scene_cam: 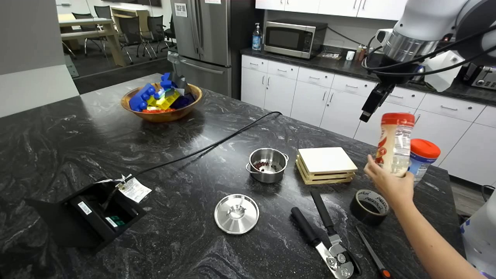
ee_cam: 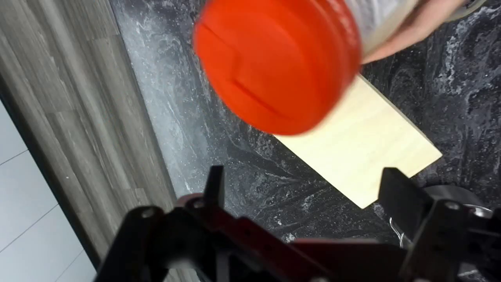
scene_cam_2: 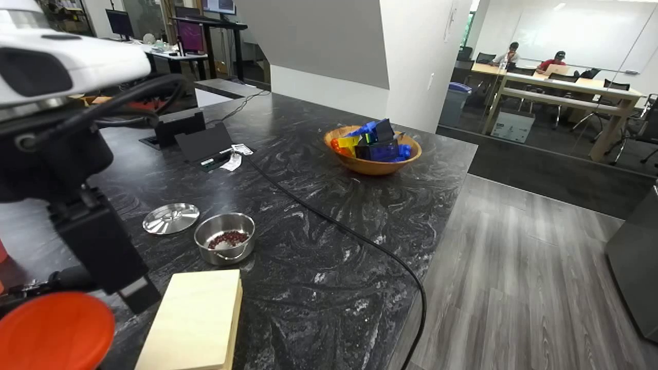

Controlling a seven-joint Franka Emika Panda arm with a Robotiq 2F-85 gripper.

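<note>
A person's hand (scene_cam: pixel 389 183) holds a red-capped creamer bottle (scene_cam: pixel 395 144) upright above the counter. My gripper (scene_cam: pixel 365 116) hangs in the air just left of and above that bottle. In the wrist view, its two dark fingers (ee_cam: pixel 214 185) stand wide apart with nothing between them, so the gripper is open. The bottle's red cap (ee_cam: pixel 277 61) looms close to the wrist camera, beyond the fingertips and partly covering a stack of pale wooden boards (ee_cam: pixel 371 145). Behind the held bottle stands a second, blue-labelled container (scene_cam: pixel 422 158) with a red lid.
A steel pot (scene_cam: pixel 268 166) with small dark red bits inside stands beside the boards, its lid (scene_cam: pixel 236 214) flat nearby. Black tape (scene_cam: pixel 369 207), a can opener (scene_cam: pixel 325 241) and a pointed blade (scene_cam: pixel 372 251) lie in front. A wooden bowl (scene_cam: pixel 160 114) of coloured blocks sits farther back.
</note>
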